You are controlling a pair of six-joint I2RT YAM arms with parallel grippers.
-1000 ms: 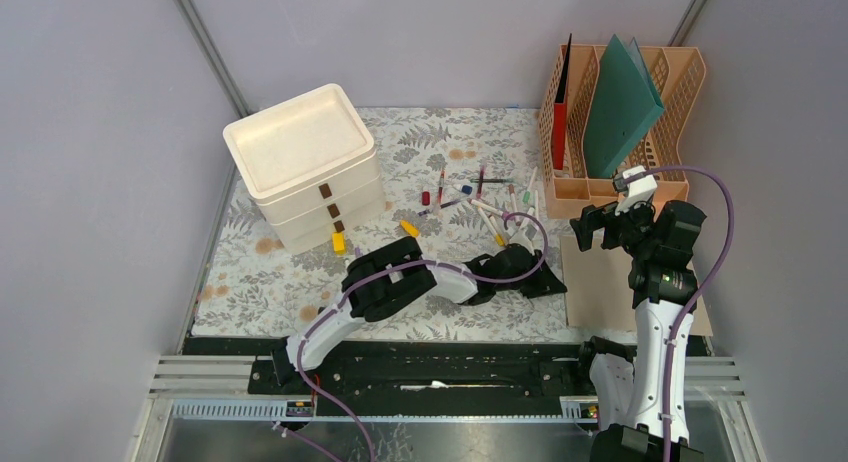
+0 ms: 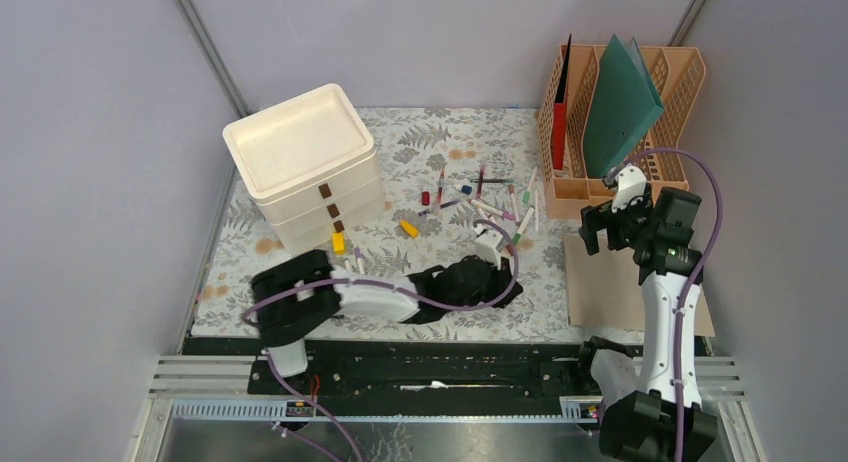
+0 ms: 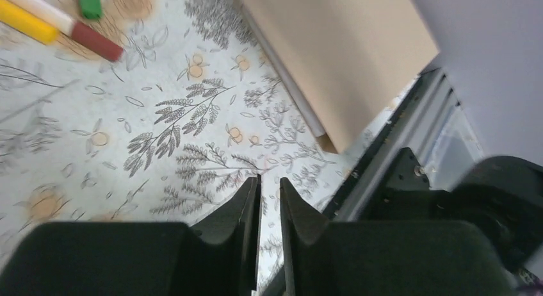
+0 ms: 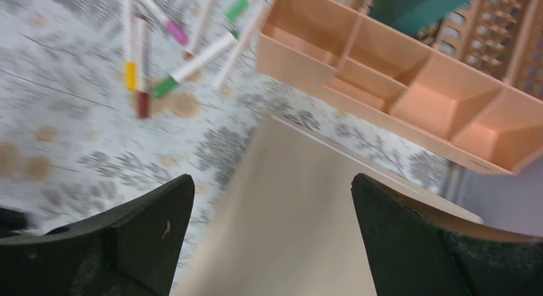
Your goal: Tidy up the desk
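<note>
A flat brown folder (image 2: 605, 292) lies at the table's right front, below the tan file rack (image 2: 572, 189). A red folder (image 2: 559, 132) and a green folder (image 2: 618, 107) stand upright in that rack. Loose pens and markers (image 4: 198, 60) are scattered left of it. Over the front middle of the table is my left gripper, apart from the brown folder (image 3: 346, 59); a narrow gap between its fingers shows only tablecloth. My right gripper is wide open above the brown folder, holding nothing.
A cream drawer unit (image 2: 300, 142) with an empty tray top occupies the left. Two yellow pieces (image 2: 409, 228) lie near it. Small empty compartments (image 4: 378, 49) line the rack's front. Patterned tablecloth is clear at the back middle.
My left arm has swung left, its gripper now farther from the brown folder. The right gripper has shifted slightly right and toward the rack. The brown folder has slid very slightly right.
</note>
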